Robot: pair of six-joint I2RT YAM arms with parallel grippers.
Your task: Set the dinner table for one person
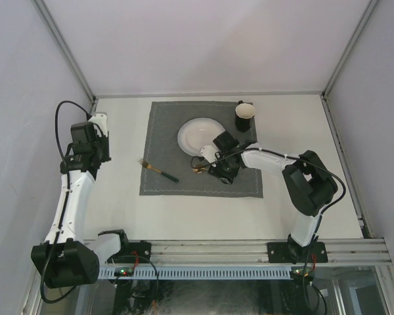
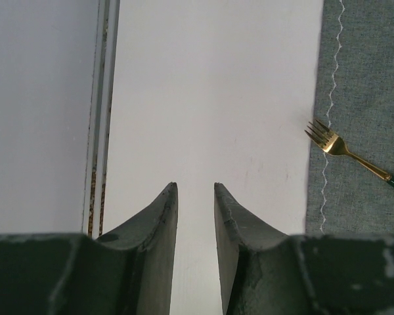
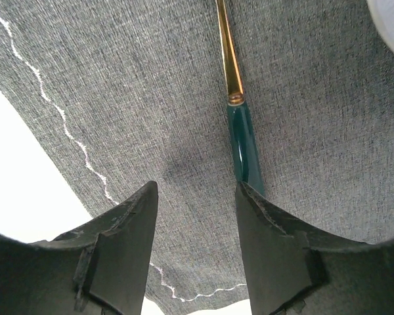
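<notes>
The white plate (image 1: 196, 136) sits on the grey placemat (image 1: 164, 125). A gold fork with green handle (image 1: 159, 171) lies left of it, also seen in the left wrist view (image 2: 354, 157). My right gripper is low over the spoon's green handle (image 3: 244, 141), part open, one fingertip at the handle's lower end; nothing shows held. In the top view that arm covers much of the spoon (image 1: 197, 169). My left gripper hangs over bare white table left of the mat, part open and empty. A black mug (image 1: 245, 117) stands at the mat's back right.
Bare table surrounds the placemat. The left wrist view shows the metal frame edge (image 2: 102, 98) along the table's left side, with the wall beyond. The back wall rises behind the mat.
</notes>
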